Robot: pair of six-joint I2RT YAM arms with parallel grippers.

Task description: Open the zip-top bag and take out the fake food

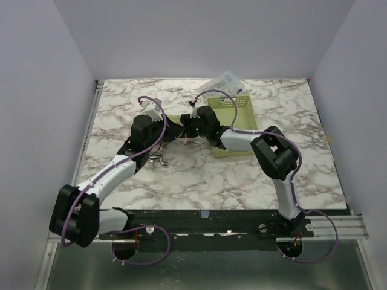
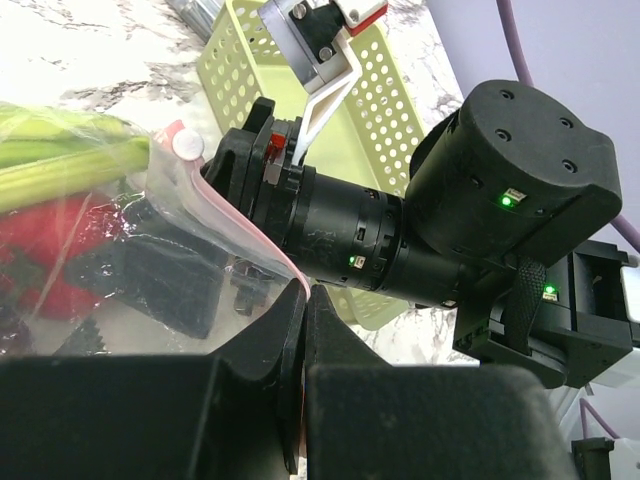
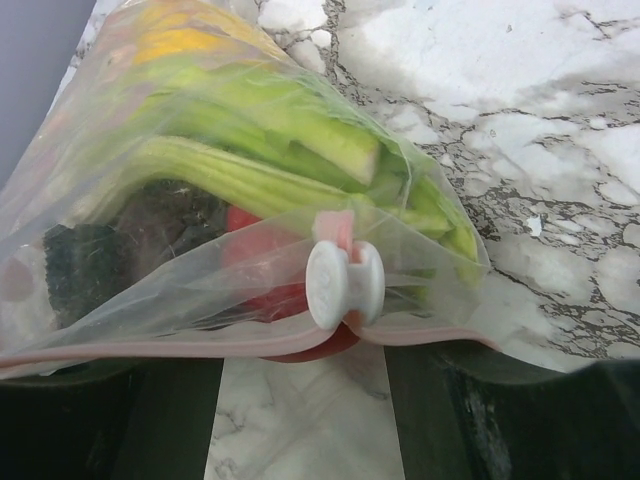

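The clear zip bag (image 3: 200, 290) fills much of the right wrist view. Inside it are green celery-like stalks (image 3: 290, 120), a yellow item (image 3: 180, 42), a red item (image 3: 262, 262) and dark pieces (image 3: 90, 265). A white slider (image 3: 345, 285) sits on the pink zip strip. My left gripper is shut on that strip's edge, which runs between its fingertips. Just beyond the slider, my right gripper stands open, its fingers (image 3: 110, 415) apart below the zip edge. From above, both grippers hide most of the bag.
A light green perforated basket (image 1: 247, 115) stands beneath and behind the right arm. Behind it lies a clear plastic container (image 1: 225, 83). Bare marble tabletop (image 1: 205, 187) extends in front and to the right.
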